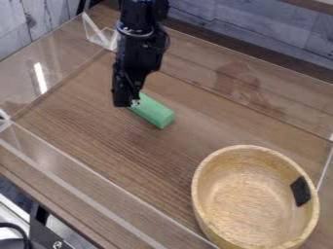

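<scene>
A green block [152, 113] lies on the wooden table [92, 146] near the middle. The black gripper [128, 100] hangs down from the top, its tip just at the upper left end of the block. It looks shut; whether it touches the block I cannot tell.
A round light wooden bowl [254, 167] with a dark patch on its side fills the lower right. The left part and upper right of the table are clear. The table's edge runs along the lower left.
</scene>
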